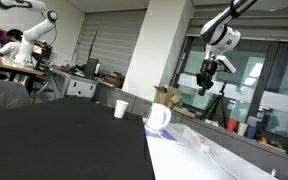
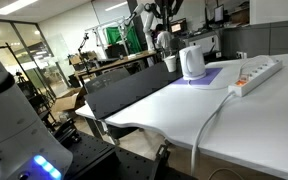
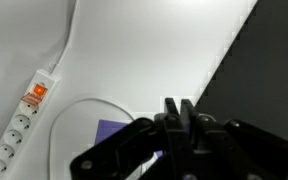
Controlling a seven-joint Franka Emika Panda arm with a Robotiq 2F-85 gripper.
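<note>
My gripper hangs high over the table, its fingertips close together with a narrow gap and nothing visible between them. In exterior view 1 the gripper point(image 1: 205, 86) is up at the right, well above the table and clear of every object. A white kettle point(image 2: 192, 62) stands upright on the table beside a white cup point(image 2: 171, 63). The same kettle point(image 1: 159, 117) and cup point(image 1: 121, 109) appear in exterior view 1, beyond a black surface point(image 1: 74, 145). The kettle is not distinguishable in the wrist view, where the gripper covers part of the scene.
A white power strip point(image 2: 256, 76) with a lit orange switch point(image 3: 35, 94) lies on the white tabletop point(image 2: 174, 110), trailing a white cable point(image 2: 206, 118). A purple pad point(image 3: 105, 131) lies partly under my gripper. The near white tabletop is otherwise free.
</note>
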